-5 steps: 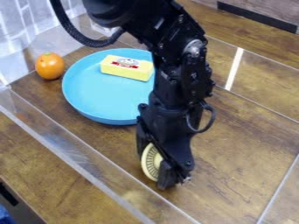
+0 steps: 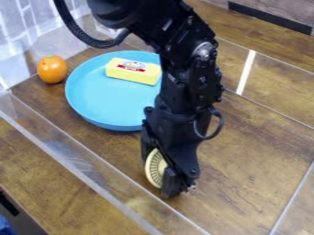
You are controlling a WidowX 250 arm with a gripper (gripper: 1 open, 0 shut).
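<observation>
My black gripper [image 2: 172, 171] points down at the wooden table, low in the centre of the camera view, shut on a pale yellow round object with dark ridges [image 2: 154, 167]. Much of that object is hidden behind the fingers. Behind the arm, at the upper left, lies a blue plate [image 2: 95, 99] with a yellow box [image 2: 130, 70] on it, printed in red and white.
An orange fruit [image 2: 51, 68] sits left of the plate. A clear plastic-like edge runs diagonally along the lower left. The wooden table [image 2: 252, 156] is bare to the right of the arm. A blue item shows at the bottom left corner.
My gripper and the yellow round object have shifted very slightly, with a little less of the object showing; everything else is still.
</observation>
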